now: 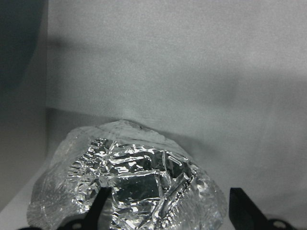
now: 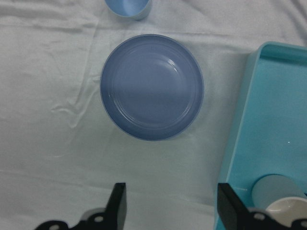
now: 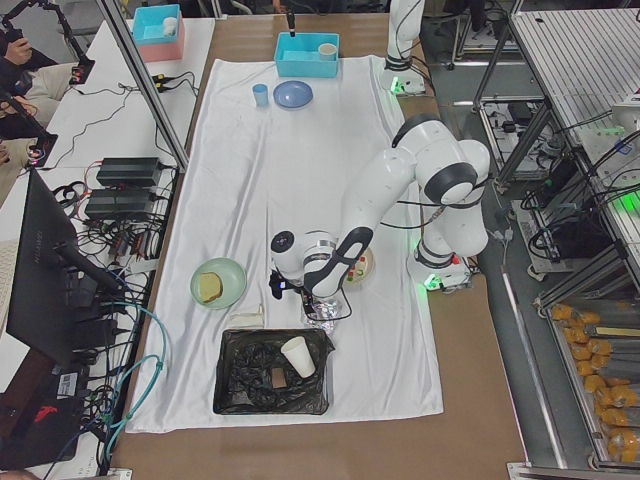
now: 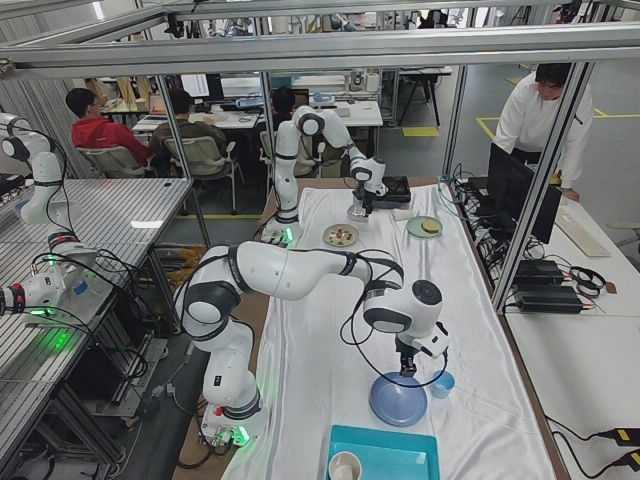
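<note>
A crumpled clear, foil-like bag (image 3: 324, 322) lies on the white cloth beside a black-lined bin; in the left wrist view the bag (image 1: 134, 187) sits between the open fingers of my left gripper, low over it. My right gripper is open and empty above the cloth, near a blue plate (image 2: 151, 87), a blue cup (image 2: 128, 6) and a turquoise tray (image 2: 268, 120) holding a white cup (image 2: 288, 211).
The black-lined bin (image 3: 250, 370) holds a white cup and a brown item. A green plate (image 3: 231, 290) with a yellow sponge-like piece is at the left; a plate (image 4: 341, 236) with small items lies near the left arm. The cloth's middle is clear.
</note>
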